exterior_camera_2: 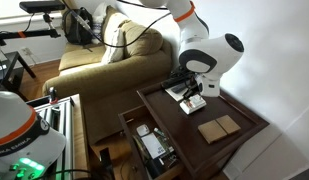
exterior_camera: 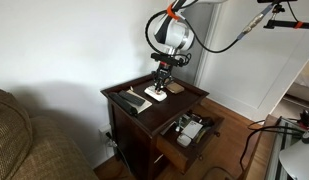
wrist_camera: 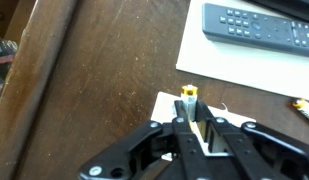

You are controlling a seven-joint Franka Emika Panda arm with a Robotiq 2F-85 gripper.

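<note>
In the wrist view, my gripper is shut on a small white stick with a yellow-orange end (wrist_camera: pixel 189 92), which stands out beyond the fingers. Behind it lies a white sheet or pad (wrist_camera: pixel 166 106) on the dark cabinet top, partly covered by the gripper. From outside, the gripper (exterior_camera: pixel 161 83) appears low over the cabinet top, by the white pad (exterior_camera: pixel 155 94). Whether the stick touches the pad cannot be made out.
A dark remote (wrist_camera: pixel 259 28) rests on white paper (wrist_camera: pixel 199 55). Another white-and-orange stick (wrist_camera: pixel 304 107) lies at the right edge. A brown notebook (exterior_camera_2: pixel 218 128) sits on the cabinet. Below, an open drawer (exterior_camera: pixel 174 151) holds several small items.
</note>
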